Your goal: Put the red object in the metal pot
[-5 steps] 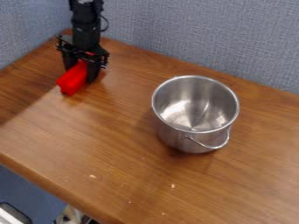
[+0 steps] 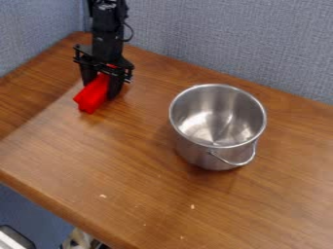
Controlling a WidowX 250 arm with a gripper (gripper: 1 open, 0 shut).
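Note:
The red object (image 2: 92,95) is at the far left of the wooden table, its near end showing below the black gripper (image 2: 103,80). My gripper is shut on it, with its dark fingers covering the object's far part. Whether the object touches the table or hangs just above it is hard to tell. To the right stands the shiny metal pot (image 2: 217,90), upright and open at the top, with a wire handle at its front. A wide stretch of table separates the gripper from the pot, and the visible inside of the pot looks empty.
Bare wooden table (image 2: 143,165) lies between the gripper and the pot and across the front. Grey-blue padded walls (image 2: 247,39) rise behind the table's back edge and at the left. A dark item (image 2: 14,238) sits beyond the table's edge at bottom left.
The gripper and the red object have shifted together slightly to the right and toward the camera. The pot has stayed where it was.

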